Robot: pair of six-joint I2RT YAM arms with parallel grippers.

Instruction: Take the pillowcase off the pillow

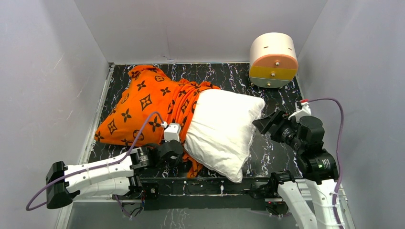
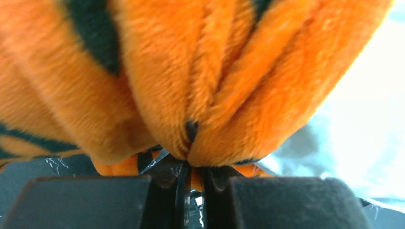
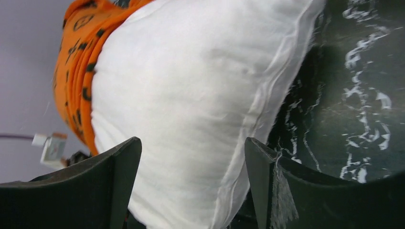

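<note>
The orange pillowcase [image 1: 138,105] with dark motifs covers the left part of the pillow and is bunched across its middle. The white pillow [image 1: 222,129] is exposed on the right, tilting toward the front edge. My left gripper is shut on a gathered fold of the pillowcase at its front side; its fingertips are partly hidden by cloth. My right gripper [image 1: 262,121] stands open by the pillow's right side, with nothing between its fingers; in the right wrist view the pillow lies beyond the fingers.
A small rounded drawer box [image 1: 272,57] stands at the back right. Bare marble board [image 1: 277,157] shows along the right and far edges. Walls enclose the sides and back.
</note>
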